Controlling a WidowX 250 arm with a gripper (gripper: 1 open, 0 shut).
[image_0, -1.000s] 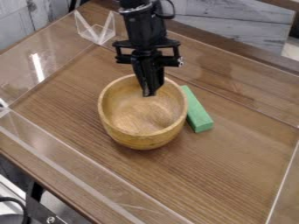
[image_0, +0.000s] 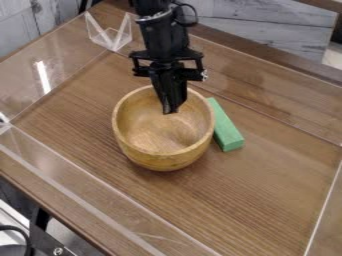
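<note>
A round wooden bowl (image_0: 160, 140) sits on the wooden table, its inside looking empty. My black gripper (image_0: 171, 105) points down at the back part of the bowl, its fingertips at or just inside the rim; it looks shut, with nothing visible between its fingers. A green block (image_0: 223, 125) lies at the right of the bowl, partly behind its rim.
Clear plastic pieces stand at the upper left edge. The wooden table (image_0: 254, 200) is otherwise free to the right, left and front of the bowl. A pale wall borders the back, and a black cable shows at the lower left.
</note>
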